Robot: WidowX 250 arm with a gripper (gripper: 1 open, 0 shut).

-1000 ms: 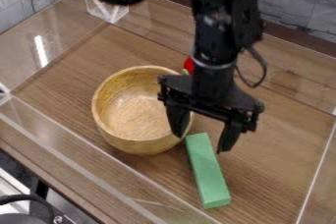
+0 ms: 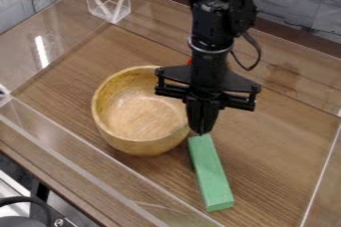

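Note:
My black gripper (image 2: 202, 121) hangs in the middle of the camera view, over the right rim of a wooden bowl (image 2: 120, 107) and just above the upper end of a green rectangular block (image 2: 210, 175). Its tip looks shut, with nothing visible between the fingers. The block lies lengthwise on the wooden table to the bowl's lower right. A red object (image 2: 189, 67) behind the arm is mostly hidden.
The table (image 2: 286, 161) is mostly bare to the right of the block and at the back left. A clear plastic item (image 2: 110, 2) stands at the back left edge. Cables (image 2: 34, 209) lie at the lower left.
The gripper was lower, over the block's upper end, about a second ago and now sits higher. The green block and bowl look unmoved.

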